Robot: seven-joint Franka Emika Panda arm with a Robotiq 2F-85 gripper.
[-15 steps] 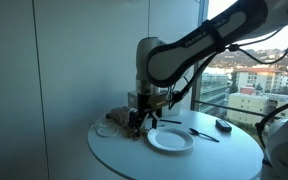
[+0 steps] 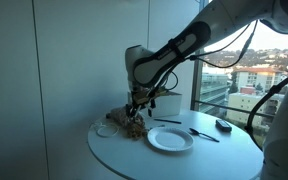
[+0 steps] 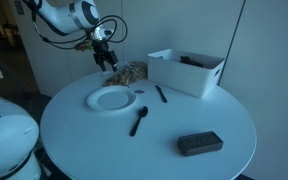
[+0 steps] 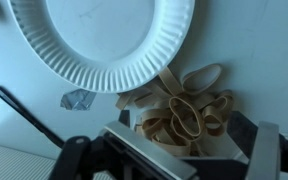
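Note:
My gripper stands open with nothing between its fingers. In the wrist view a loose heap of tan strips and loops [image 4: 187, 115] lies below the fingers, partly hidden by the left finger. A white paper plate [image 4: 134, 75] with a ribbed rim is beside the heap and looks empty. From the first exterior view, the gripper [image 2: 140, 104] hangs above the tan heap [image 2: 134, 129], left of the plate [image 2: 171, 139]. The second exterior view has the gripper [image 3: 106, 63] at the table's far side, near the heap [image 3: 129, 73].
A white box [image 3: 171, 72] with dark contents stands behind the plate. A black knife [image 3: 161, 93], a black spoon [image 3: 139, 121] and a dark block [image 3: 199, 143] lie on the table. Near the plate is a small shiny scrap [image 4: 79, 100]. The table's front [image 3: 134, 160] is clear.
In the first exterior view the arm has shifted left and slightly up, away from the plate's edge. The heap, plate and other table items look unmoved.

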